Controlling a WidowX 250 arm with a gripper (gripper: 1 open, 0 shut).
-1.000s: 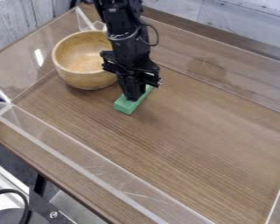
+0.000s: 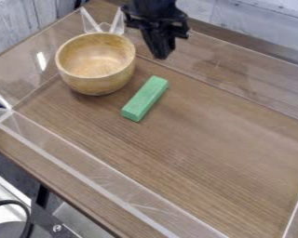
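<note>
A green rectangular block [image 2: 145,98] lies flat on the wooden table, right of a large tan bowl [image 2: 89,65]. My gripper [image 2: 177,48] is at the top centre, behind and above the block and apart from it. Its dark fingers point down and appear shut, with nothing visible between them.
The bowl stands at the upper left, with something white and clear [image 2: 104,23] behind it. Black cables [image 2: 21,212] lie at the lower left beyond the table edge. The right and front of the wooden table [image 2: 214,158] are clear.
My gripper has moved up and back in the view, away from the green block, which is now uncovered and lies where it was.
</note>
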